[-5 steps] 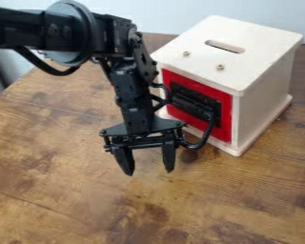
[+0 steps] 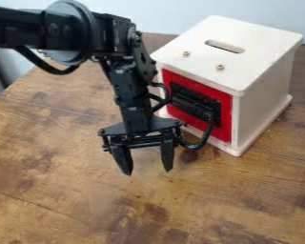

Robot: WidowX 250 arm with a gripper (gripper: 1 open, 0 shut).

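Note:
My black gripper [image 2: 146,162] hangs over the wooden table in front of a pale wooden box [image 2: 257,105], its two fingers pointing down and apart with nothing between them. The box has a slot and two small knobs or screws on its top and a red front panel [image 2: 178,65] carrying black fittings, partly hidden behind my arm and its cable.
The bare tabletop [image 2: 104,210] is clear around the front and left. A pale wall lies beyond the table's back edge at the upper left.

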